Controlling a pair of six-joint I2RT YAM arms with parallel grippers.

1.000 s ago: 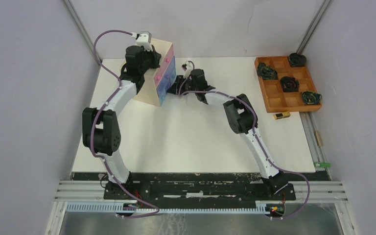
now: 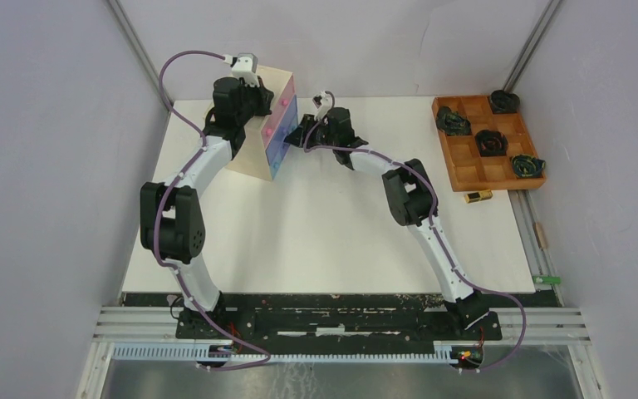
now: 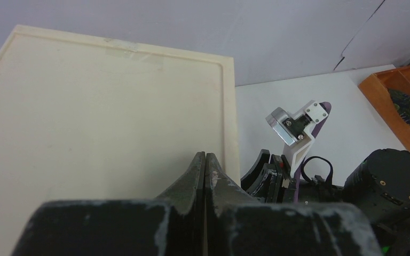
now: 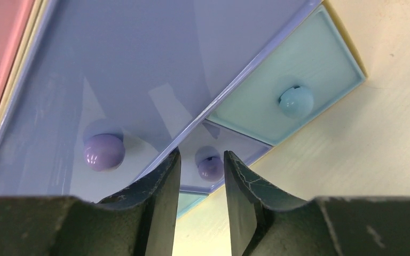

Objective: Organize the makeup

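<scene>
A cream drawer cabinet (image 2: 249, 158) stands at the back left, with pink and lavender drawer fronts facing right. My left gripper is shut over its top; whether anything is between the fingers is hidden. My right gripper is open at the lower drawers, its fingertips near a small purple knob (image 4: 211, 169). A larger lavender drawer front (image 4: 128, 64) with a purple knob (image 4: 104, 152) is above, and a pale blue drawer (image 4: 291, 58) with a round knob sits beside the small one.
A wooden divided tray (image 2: 482, 170) with dark green bundled items lies at the right, a small yellow item (image 2: 478, 196) just in front of it. The centre and front of the white table (image 2: 316, 241) are clear.
My right gripper and wrist have shifted slightly at the drawer fronts, the wrist a little higher in the top view. My left arm and the cabinet look unchanged.
</scene>
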